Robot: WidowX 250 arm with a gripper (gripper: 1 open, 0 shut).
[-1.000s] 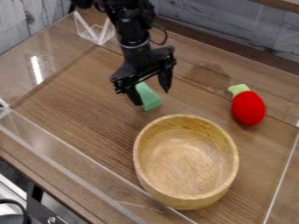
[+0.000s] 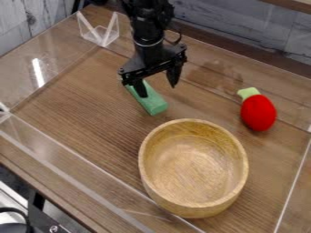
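My black gripper (image 2: 153, 75) stands open above and just behind a green rectangular block (image 2: 149, 101) lying on the wooden table at the middle, its fingers apart on either side. Whether the left finger touches the block's far end cannot be made out.
A large yellow bowl (image 2: 194, 136) takes up the lower middle. A red oval object with a pale green top (image 2: 256, 111) lies at the right. The left part of the table (image 2: 61, 118) is bare, apart from a clear plastic item near the upper left edge.
The gripper has moved up and back, away from the block. The block lies where it was, still on the table.
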